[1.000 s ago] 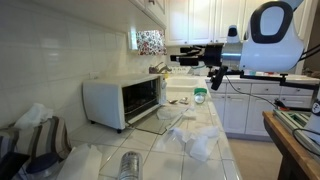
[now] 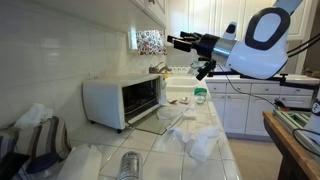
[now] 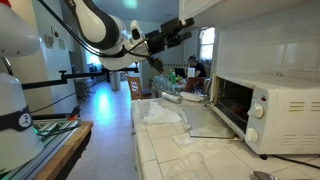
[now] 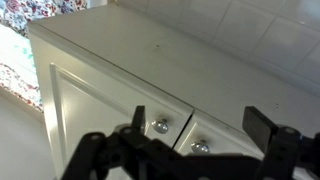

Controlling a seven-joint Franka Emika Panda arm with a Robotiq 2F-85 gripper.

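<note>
Above the counter my gripper stands open, its two dark fingers wide apart with nothing between them. In the wrist view it faces white cabinet doors [image 4: 100, 100] with two small round knobs [image 4: 160, 126]. Both outside views show it well clear of the white toaster oven [image 2: 122, 100], which sits on the counter against the tiled wall with its glass door folded down open. A crumpled white cloth or paper [image 2: 200, 146] lies on the tiled counter [image 3: 150, 148] below the arm.
A clear plastic bottle lies at the near end of the counter, close to a striped cushion-like object [image 2: 40, 142]. A green-lidded jar [image 2: 200, 95] is farther back. Upper cabinets [image 2: 150, 10] overhang the oven. A wooden table edge [image 2: 292, 145] is at right.
The arm has tilted: its gripper end has risen slightly and shifted left in the first outside view. The oven, cloth and other counter items have stayed put.
</note>
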